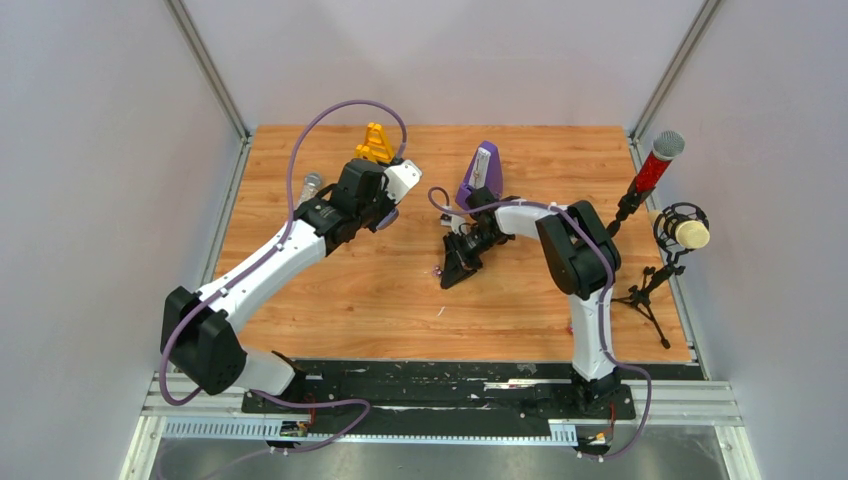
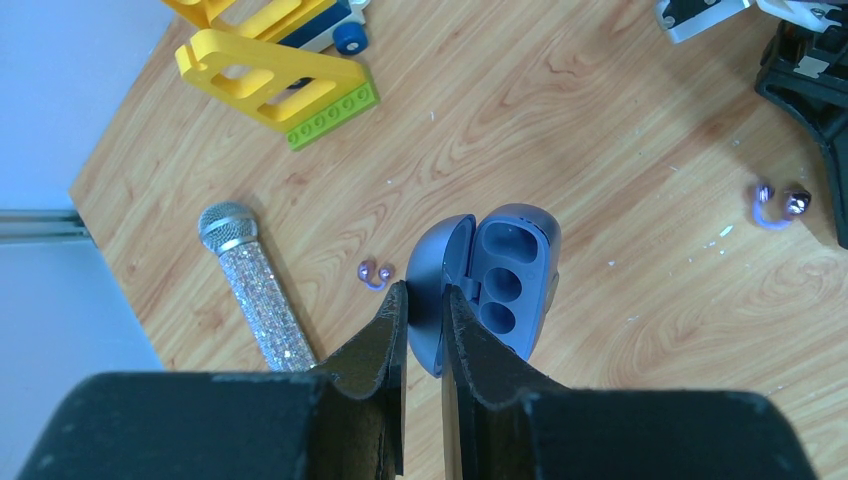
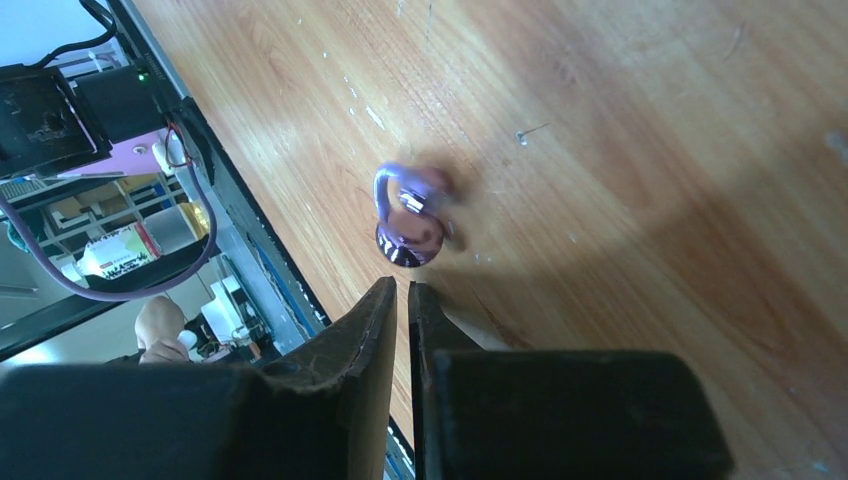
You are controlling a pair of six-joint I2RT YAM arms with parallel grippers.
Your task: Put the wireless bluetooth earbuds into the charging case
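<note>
The purple charging case (image 2: pixel 517 275) has its lid open, and the round wells facing the left wrist camera look empty. My left gripper is shut on the case's lid (image 2: pixel 428 285), holding it above the table. Just beyond the tips of my right gripper is a shiny purple clip earbud (image 3: pixel 410 243), blurred and apart from the fingers. These fingers are nearly together, with only a thin gap and no earbud visible between them. Another earbud (image 2: pixel 375 273) lies on the wood near the case in the left wrist view.
A glittery microphone (image 2: pixel 262 285) and a yellow toy (image 2: pixel 270 85) lie on the left side. Behind the right arm is a purple object (image 1: pixel 481 170). A red microphone (image 1: pixel 657 167) stands at the right edge. The front middle table is mostly clear.
</note>
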